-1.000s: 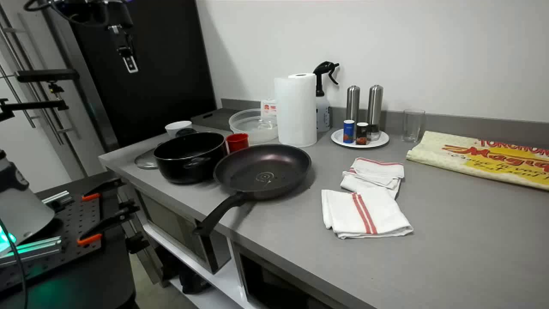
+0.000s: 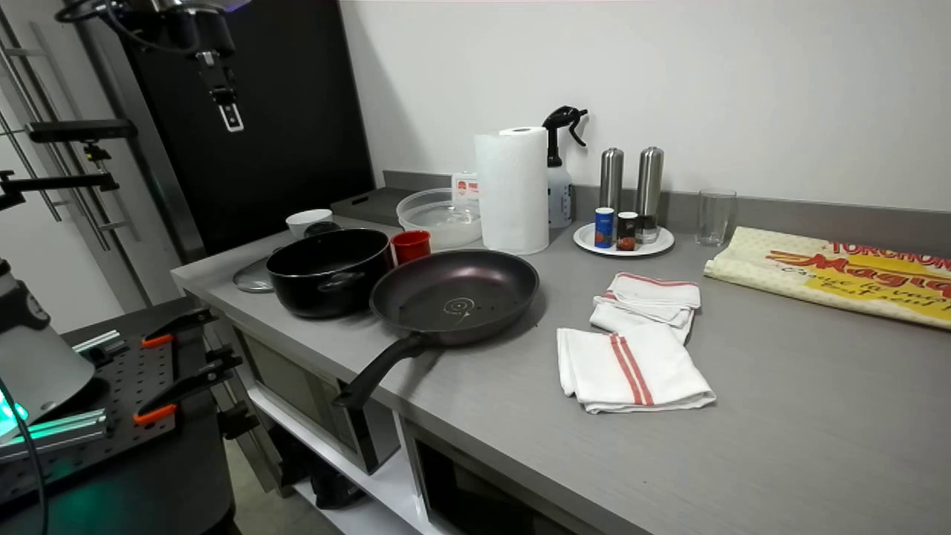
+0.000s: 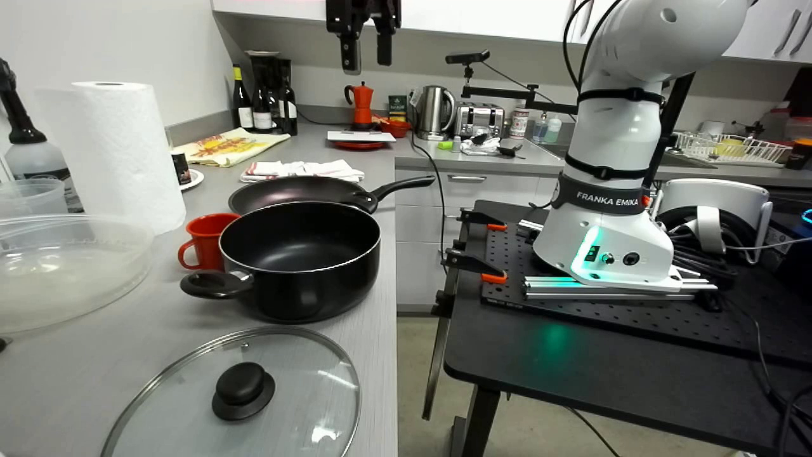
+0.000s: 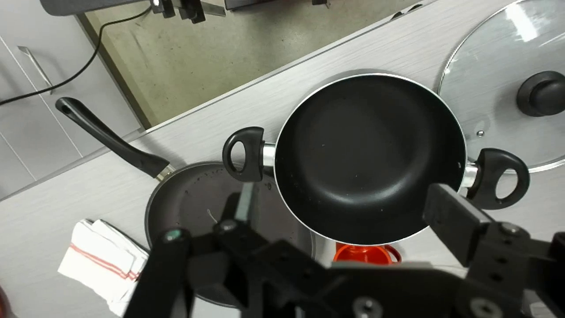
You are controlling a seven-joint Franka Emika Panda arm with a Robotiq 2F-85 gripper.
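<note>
My gripper [image 3: 366, 65] hangs high above the counter, open and empty, its two fingers well apart. In the wrist view the black pot [image 4: 371, 159] lies below the gap between the fingers, with nothing in it. The glass lid [image 3: 236, 392] with a black knob rests on the counter beside the pot. Against the pot's other side sits the dark frying pan [image 2: 456, 299], empty, its handle sticking out past the counter edge. A red mug [image 3: 205, 237] stands close to the pot.
A paper towel roll [image 2: 514, 192], a clear plastic bowl [image 3: 68, 266] and a spray bottle [image 2: 559, 183] stand toward the wall. Folded white towels [image 2: 634, 370] lie past the pan. Bare counter [image 2: 802, 410] is free at the right in exterior view 1.
My gripper has shifted slightly to the right and a little lower in exterior view 1. The things on the counter have not moved.
</note>
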